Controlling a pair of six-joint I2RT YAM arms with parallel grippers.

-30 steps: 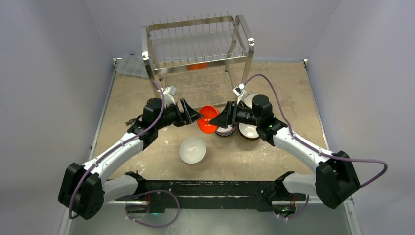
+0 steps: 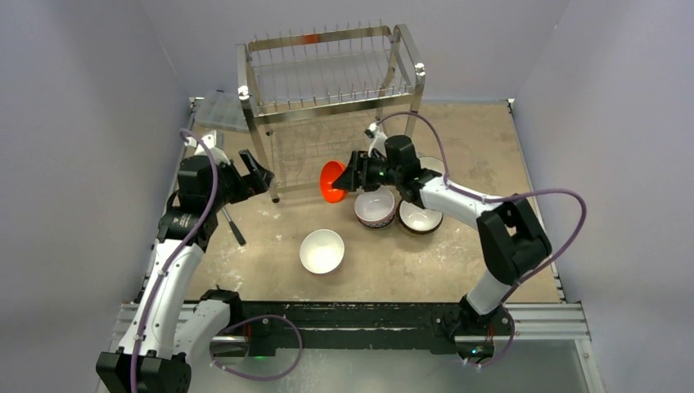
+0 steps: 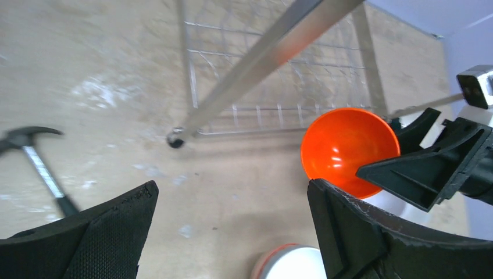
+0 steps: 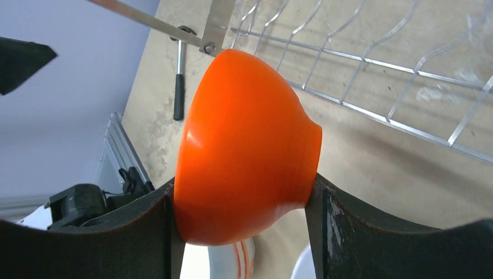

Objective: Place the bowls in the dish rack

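An orange bowl (image 2: pixel 331 182) hangs tilted on its side above the table, in front of the dish rack (image 2: pixel 327 108). My right gripper is shut on it, with a finger on each side in the right wrist view. My left gripper stands open to the left of the rack, nothing between its fingers. A white bowl (image 2: pixel 322 251) sits upright on the table. Further right are a patterned bowl (image 2: pixel 375 208) and a dark-rimmed bowl (image 2: pixel 421 216). Behind the right arm, another white bowl (image 2: pixel 432 164) is partly hidden.
A hammer (image 3: pixel 43 168) lies on the table at the left, mostly beneath the left arm. A clear plastic container (image 2: pixel 221 111) stands at the back left. The rack's metal leg (image 2: pixel 274 195) comes down near the left gripper. The table's right side is otherwise clear.
My left gripper has moved away from the orange bowl, left and back. The right gripper has carried the bowl slightly left and back, toward the rack.
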